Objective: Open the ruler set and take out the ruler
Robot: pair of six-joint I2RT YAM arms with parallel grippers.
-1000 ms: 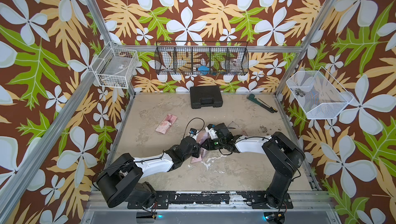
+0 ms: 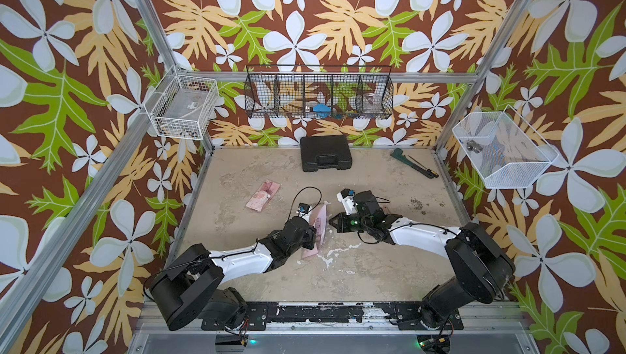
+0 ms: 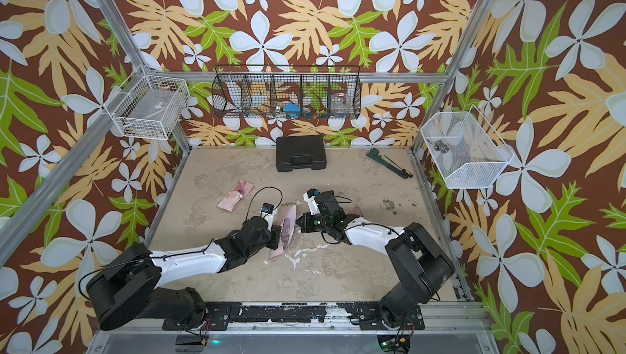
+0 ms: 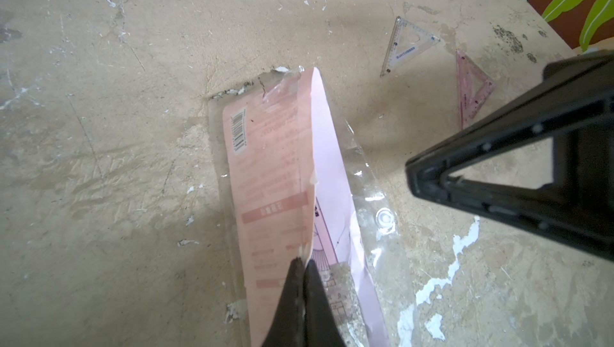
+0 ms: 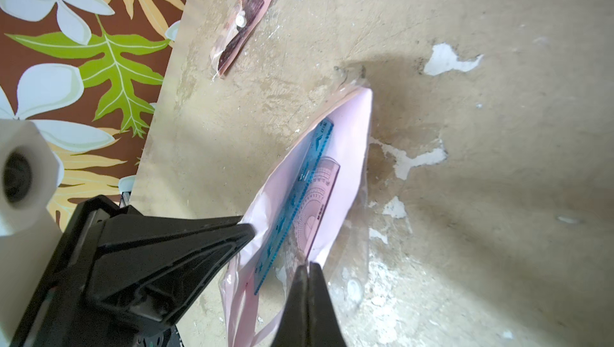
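The ruler set is a pink card packet in a clear sleeve (image 4: 271,187), its mouth gaping on the table. Inside, in the right wrist view, lie a blue ruler (image 5: 295,203) and a pink, protractor-marked piece (image 5: 318,201). My left gripper is shut on the packet's raised card edge, spreading the near side away from the far side. Clear of the packet, on its right, stands my right gripper, shut with nothing showing between its fingertips. The lower end of the pink piece is hidden behind those fingers.
A clear triangle (image 4: 404,46) and a pink triangle (image 4: 471,84) lie to the right on the table. Another pink packet (image 2: 263,195) rests at the left. A black case (image 2: 326,153) and a green-handled tool (image 2: 414,162) sit at the back.
My right gripper has moved right, away from the packet, leaving a gap between them. The packet's right side now shows more clearly. My left arm has stayed nearly still.
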